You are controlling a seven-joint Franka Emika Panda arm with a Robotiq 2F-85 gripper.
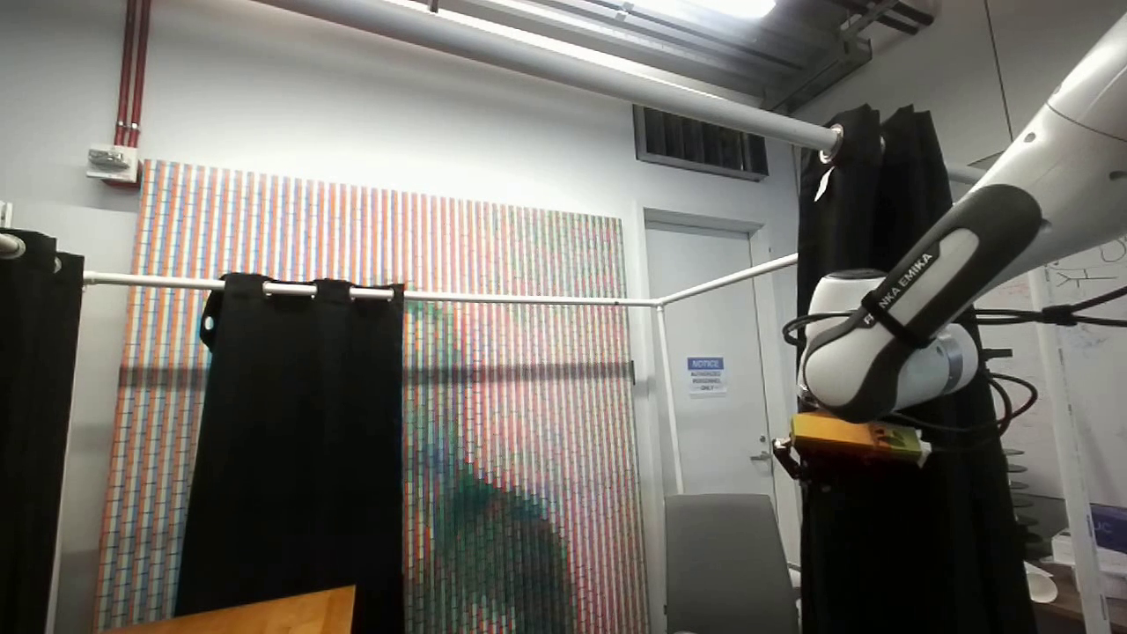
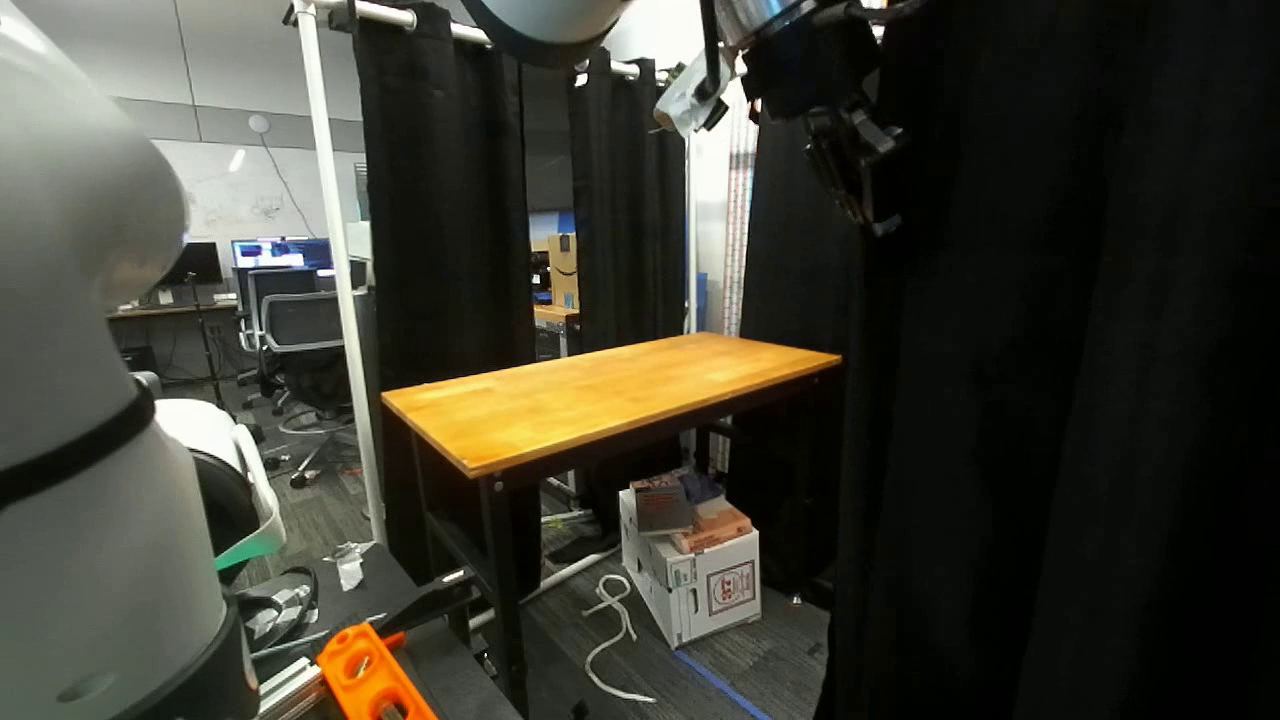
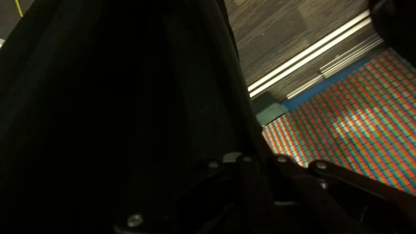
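A black curtain [image 1: 872, 201] hangs from the rail at the right in exterior view 1, its top bunched and its small white tag tilted. My gripper [image 2: 873, 204] is against dark cloth in exterior view 2, high up and beyond the table's right end. Black curtain [image 3: 128, 97] fills the left and middle of the wrist view. The dark fingers stand together at its lower edge, shut. Whether a fold of cloth lies between them cannot be seen, black on black.
A bare wooden table [image 2: 612, 390] stands clear. Under it sit a white box [image 2: 714, 594] with items on top and a loose rope [image 2: 612, 636] on the floor. A grey chair [image 1: 729, 560] stands left of the curtain. Striped panelling [image 3: 351, 121] shows past the cloth edge.
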